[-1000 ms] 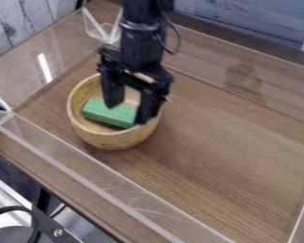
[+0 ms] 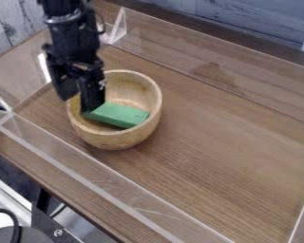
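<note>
A wooden bowl (image 2: 126, 137) sits left of centre on the wooden table, with a green block (image 2: 119, 115) lying inside it. My black and grey gripper (image 2: 76, 100) hangs over the bowl's left part, its fingers pointing down, open, left of the green block. Whether the fingertips touch the bowl or anything in it is hard to tell in this blurry view.
The right and front right of the table (image 2: 234, 142) are clear. Clear plastic edges show along the left and at the top. A dark object (image 2: 8, 224) is at the bottom left corner.
My gripper has moved left, from above the bowl's middle and right side to its left part. The green block remains in the bowl.
</note>
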